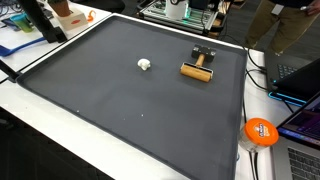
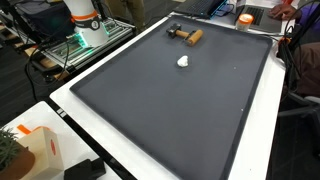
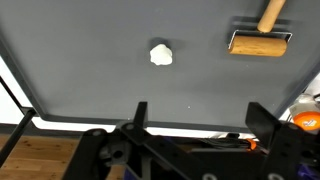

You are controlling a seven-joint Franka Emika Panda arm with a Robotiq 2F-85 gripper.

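Note:
A small white lump [image 1: 144, 64] lies alone on the grey board, and it shows in exterior view 2 [image 2: 183, 61] and in the wrist view [image 3: 161, 54]. Toward one edge of the same board rests a brush-like or roller-like tool [image 1: 198, 69] with a wooden handle; its wooden bar [image 3: 258, 46] is at the upper right of the wrist view. My gripper hovers over the board, open, its dark fingers spread wide with nothing between them. Neither exterior view shows the gripper.
The grey board [image 1: 120, 110] is mostly bare, with a raised rim, on a white table. A container with an orange lid [image 1: 262, 131] stands off its side, near laptops [image 1: 295, 85]. A potted plant [image 2: 12, 150] is at the left of exterior view 2.

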